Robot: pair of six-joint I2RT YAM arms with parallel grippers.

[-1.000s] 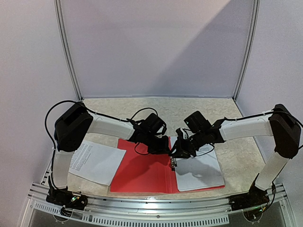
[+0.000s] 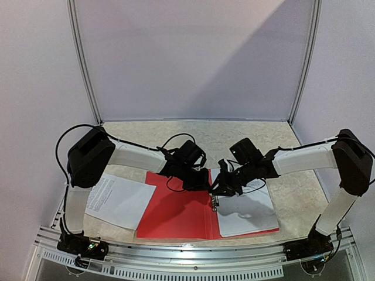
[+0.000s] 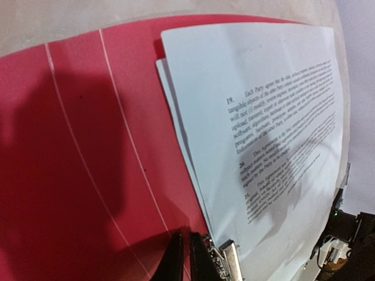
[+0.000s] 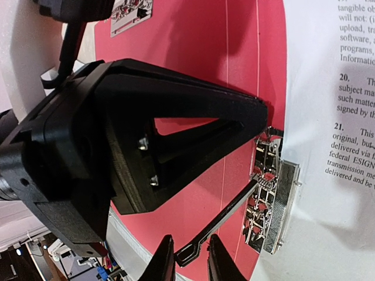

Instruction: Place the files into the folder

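An open red folder (image 2: 173,216) lies mid-table with white printed sheets (image 2: 246,213) on its right half. A metal clip (image 4: 281,205) with a lever sits at the spine, against the sheets' edge. My left gripper is at the spine beside the clip, shut, with nothing visible between its fingers. My right gripper is over the clip's lever, fingers apart on either side of the lever's end; whether they touch it cannot be told. The left arm's black housing crosses the right wrist view.
Another white sheet (image 2: 117,199) lies at the left, beside the folder. The table (image 2: 293,205) is bare at the right and along the back. The two wrists are very close together over the spine.
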